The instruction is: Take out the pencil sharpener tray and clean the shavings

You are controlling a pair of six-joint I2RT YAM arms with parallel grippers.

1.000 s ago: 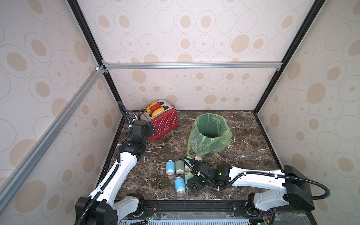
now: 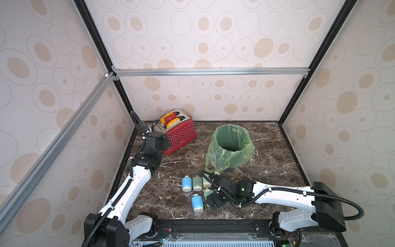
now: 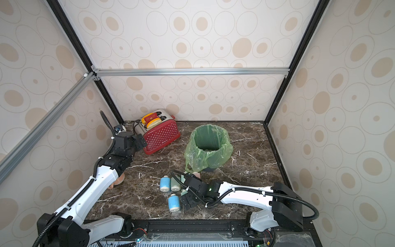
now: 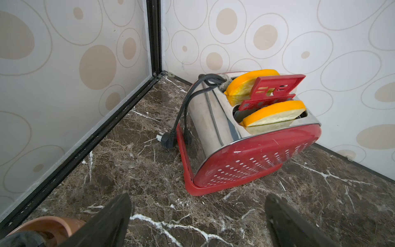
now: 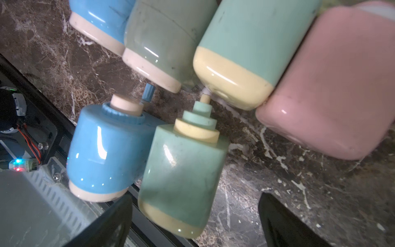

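Several pastel cylinders lie or stand near the front: blue (image 5: 109, 152), mint with a stepped top (image 5: 181, 173), grey-green (image 5: 162, 37), mint-and-cream (image 5: 251, 37) and pink (image 5: 325, 82); which is the sharpener, and whether shavings are present, I cannot tell. My right gripper is open low over the front mint piece, fingers either side, no grasp visible. A bin with a green bag (image 2: 230, 148) stands behind them. My left gripper is open at the left, facing a red toaster, nothing between its fingers.
The red toaster (image 4: 251, 164) with yellow slices and a coiled cord sits in the back left corner. A terracotta pot (image 4: 61, 224) stands by the left wall. The counter (image 2: 275, 152) is clear right of the bin.
My right arm has shifted slightly right over the front pieces. The left arm and the objects look unchanged.
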